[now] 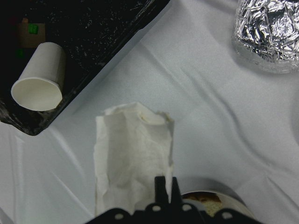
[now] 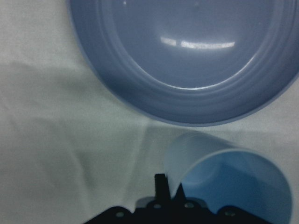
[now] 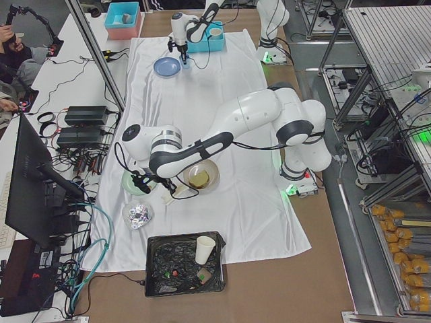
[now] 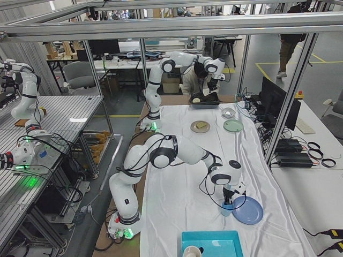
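Observation:
My left gripper is shut on a crumpled white paper napkin [image 1: 128, 158], held above the cloth near a bowl [image 1: 208, 196] with bread-like food in it; in the camera left view it hangs by the green plate [image 3: 129, 183]. My right gripper is at the rim of a light blue cup [image 2: 205, 144], its fingers closed on the cup wall, just beside the blue plate [image 2: 191, 70]. In the camera right view the cup [image 4: 226, 211] stands left of that plate.
A black lined tray [image 3: 161, 262] holds a white cup [image 3: 205, 249] and small items. A foil-covered container [image 3: 137, 214] sits between tray and green plate. A tan plate [image 3: 210, 176] holds yellow food. A turquoise bin [image 4: 211, 235] is at the far end. The cloth's middle is clear.

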